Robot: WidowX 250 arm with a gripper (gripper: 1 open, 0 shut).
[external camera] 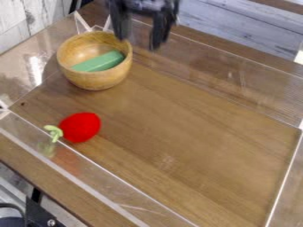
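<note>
A wooden bowl (104, 76) stands at the back left of the wooden table, with a green oblong object (98, 62) inside it. A red object with a pale green tip (81, 127) lies at the front left. My gripper (141, 25) is a dark, motion-blurred shape at the top edge, behind and above the bowl's right side; its fingertips are too blurred to make out clearly.
The centre and right of the tabletop (201, 151) are bare. A clear rim or wall runs along the table's edges, with white slatted boards beyond at the back.
</note>
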